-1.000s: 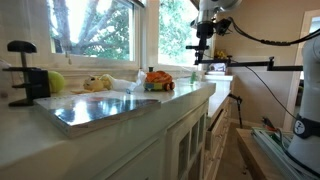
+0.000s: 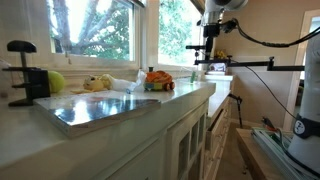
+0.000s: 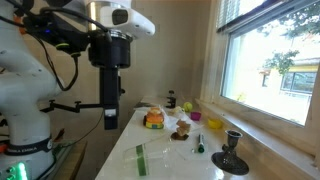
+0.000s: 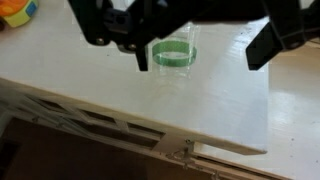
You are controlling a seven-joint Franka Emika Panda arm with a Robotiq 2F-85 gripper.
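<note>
A clear cup with a green band [image 4: 174, 52] shows below my gripper in the wrist view, close to the counter's edge. My gripper is open, its dark fingers [image 4: 275, 45] set wide apart with nothing held between them. In exterior view 2 the clear container [image 3: 148, 158] appears on the white counter, to the right of the gripper's lower end [image 3: 108, 118]. From exterior view 1, my gripper [image 2: 207, 52] is at the far end of the counter, above its surface.
An orange toy [image 3: 154, 119], a brown plush [image 3: 182, 130], a small green bottle [image 3: 201, 144] and a dark stand [image 3: 231, 158] occupy the counter. A silver tray [image 2: 90, 112] lies at its near end in exterior view 1. Windows line one side.
My gripper has shifted slightly to the right in exterior view 1. The objects on the counter have not moved.
</note>
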